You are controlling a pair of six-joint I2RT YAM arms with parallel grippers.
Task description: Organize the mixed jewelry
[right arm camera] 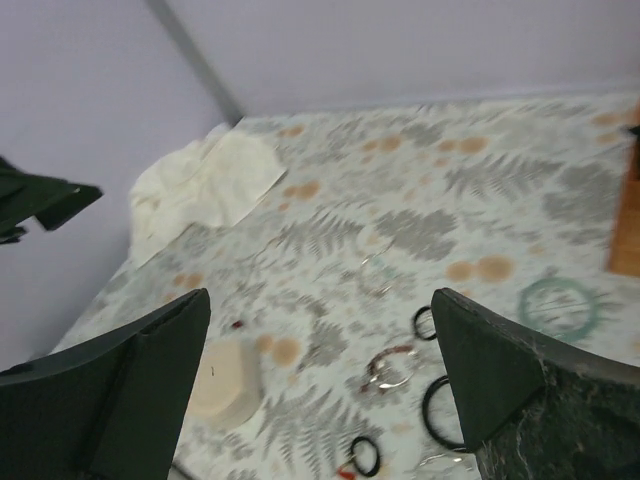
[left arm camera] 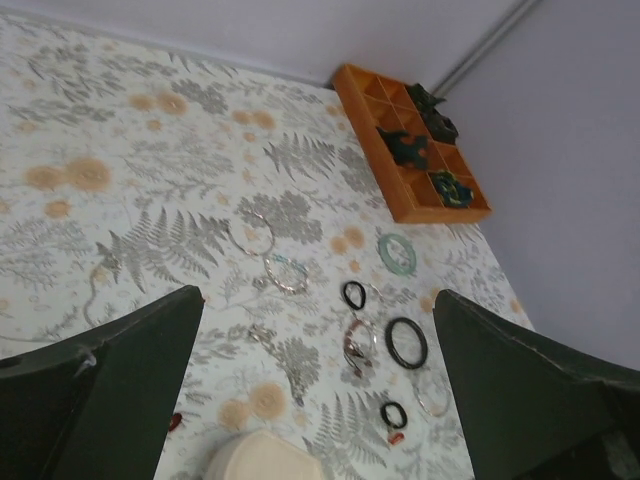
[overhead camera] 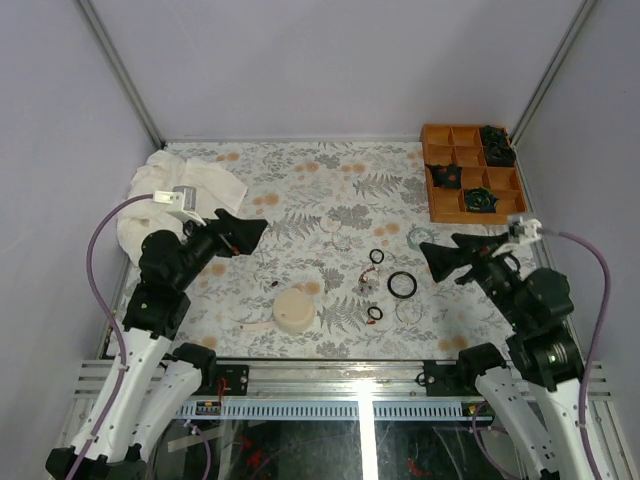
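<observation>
Mixed jewelry lies loose on the patterned cloth. A large black ring (overhead camera: 415, 285), two small black rings, a red-brown bracelet (left arm camera: 350, 346), a pale green bangle (left arm camera: 397, 254) and thin clear or silver loops (left arm camera: 250, 232) are scattered right of centre. At the back right stands a wooden divided box (overhead camera: 445, 212), with dark green pouches (overhead camera: 480, 200) in some compartments. My left gripper (overhead camera: 262, 240) hovers over the cloth's left side, open and empty. Over the right side, near the green bangle, my right gripper (overhead camera: 433, 262) is open too, with nothing between its fingers.
A round cream case (overhead camera: 294, 310) with a strap sits front and left of centre. White crumpled fabric (overhead camera: 160, 205) covers the back left corner. Walls close in the back and both sides. The middle back of the cloth is mostly bare.
</observation>
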